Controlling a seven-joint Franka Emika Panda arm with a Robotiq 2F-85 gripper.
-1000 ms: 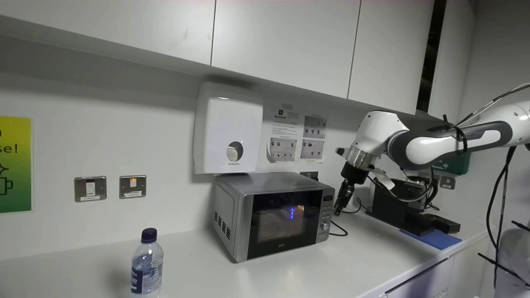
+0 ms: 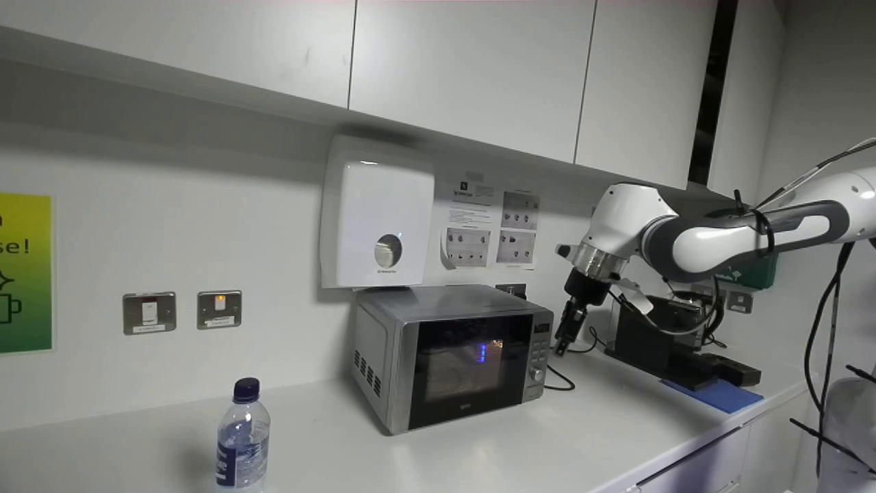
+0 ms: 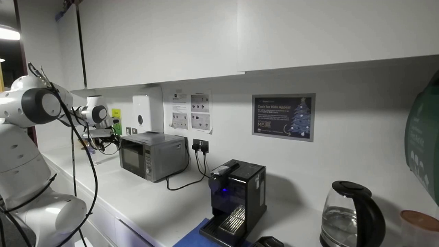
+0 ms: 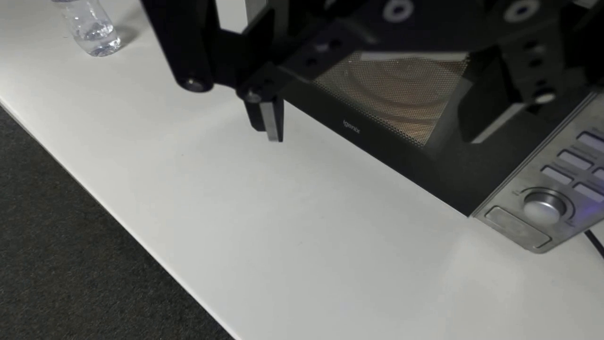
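Observation:
The silver microwave (image 2: 460,353) stands against the wall with its black door shut. In the wrist view the lower part of its door (image 4: 351,127) and its control knob (image 4: 544,208) show beyond my gripper. The two fingers are spread wide apart, with nothing between them. From exterior view 1, my gripper (image 2: 562,348) hangs pointing down beside the microwave's control panel end. A clear water bottle (image 2: 243,439) with a dark cap stands upright on the counter, well left of the microwave. Its lower part (image 4: 93,31) shows at the wrist view's top left.
A black coffee machine (image 3: 238,197) on a blue mat (image 3: 191,234) and a glass kettle (image 3: 343,218) occupy the counter's other end. Cables run behind the microwave. Cupboards (image 2: 468,66) overhang the counter (image 4: 283,243), which is bare in front of the microwave.
The gripper's fingertips have shifted very slightly in exterior view 1. The microwave and bottle stand as before.

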